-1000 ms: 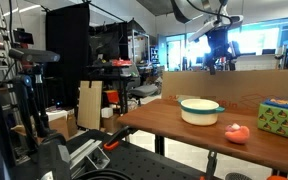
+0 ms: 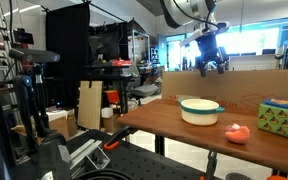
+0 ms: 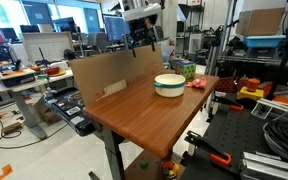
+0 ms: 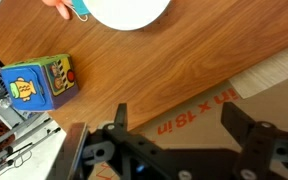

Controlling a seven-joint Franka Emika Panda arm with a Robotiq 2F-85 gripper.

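My gripper stands open high above the table, with nothing between its fingers. In exterior view 1 it hangs above and behind a round pale bowl (image 2: 200, 117) with a green band, well clear of it. The same bowl (image 3: 169, 86) sits on the wooden tabletop in exterior view 2. From the wrist, only part of its white round top (image 4: 127, 8) shows at the upper edge. A small red-pink object (image 2: 237, 133) lies beside the bowl, and a colourful cube-shaped box (image 2: 281, 117) stands at the table's right end.
A brown cardboard panel (image 3: 109, 79) rises along one side of the wooden table (image 3: 139, 125). Bare tabletop stretches away from the bowl toward the near end in exterior view 2. A black stand with cables (image 3: 269, 145) is beside the table.
In exterior view 1 my gripper has turned and shifted slightly, so its fingers now show further apart. The bowl, box and red-pink object have not moved.
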